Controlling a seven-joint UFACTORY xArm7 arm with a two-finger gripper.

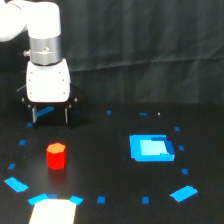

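Observation:
A red six-sided block stands on the black table at the left of the camera view. Behind and above it is my white gripper, pointing down. Its thin dark fingers stand wide apart, so it looks open, and nothing shows between them. To the right lies a square outlined in blue with a pale middle. Gripper and block are apart in the picture.
A pale square lies at the front left edge, partly out of frame. Blue tape strips and small blue marks dot the table. Black cloth hangs behind. Between the block and the blue-outlined square the table is clear.

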